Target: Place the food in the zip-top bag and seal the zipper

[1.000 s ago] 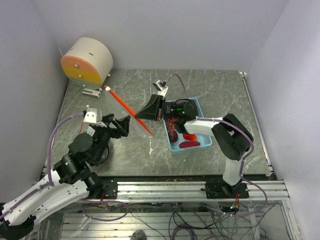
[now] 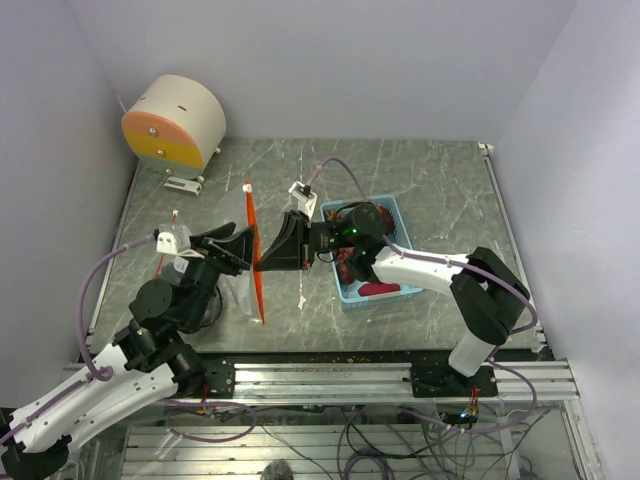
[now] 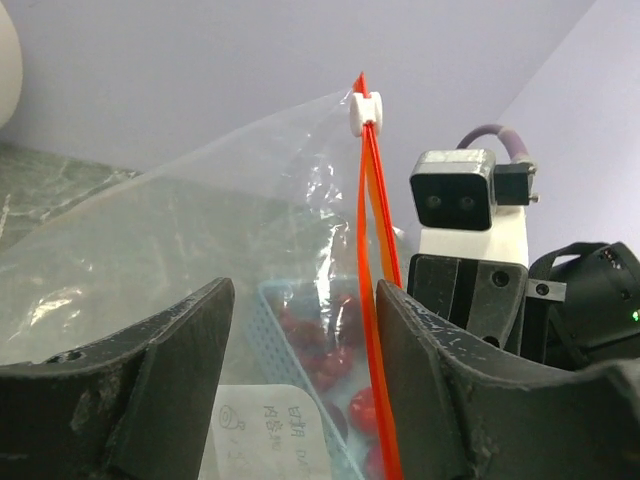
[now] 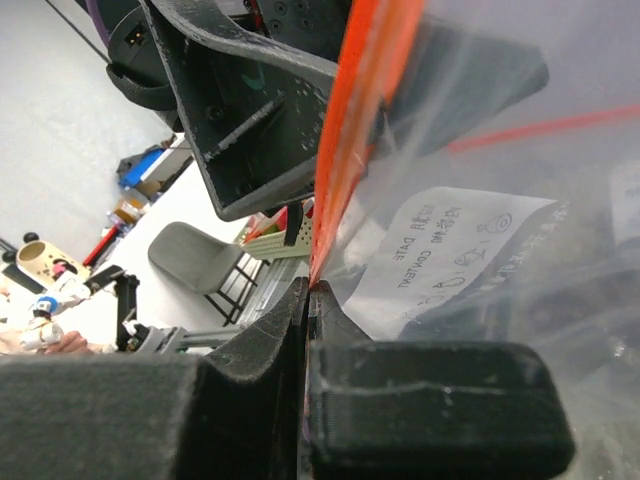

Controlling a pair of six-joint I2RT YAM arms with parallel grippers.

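A clear zip top bag with an orange zipper strip (image 2: 255,270) and a white slider (image 3: 366,112) hangs upright between my two grippers. My right gripper is shut on the edge of the orange strip, a thin hold at its tips. On the bag's other side stands my left gripper, part open; the clear film spans its gap and the strip passes by its right finger (image 3: 415,350). Behind the film lies the blue basket (image 2: 404,225) with food: red round pieces (image 3: 362,410) and a long dark-red one (image 2: 380,289).
A cream, orange and yellow drum-shaped container (image 2: 175,125) stands at the back left. Another orange strip (image 2: 166,245) lies by the left arm. The back middle and right of the marbled table (image 2: 450,190) are clear.
The strip has swung from slanted to nearly upright and shifted left. My right gripper moved slightly left with it. My left gripper has come right beside the bag.
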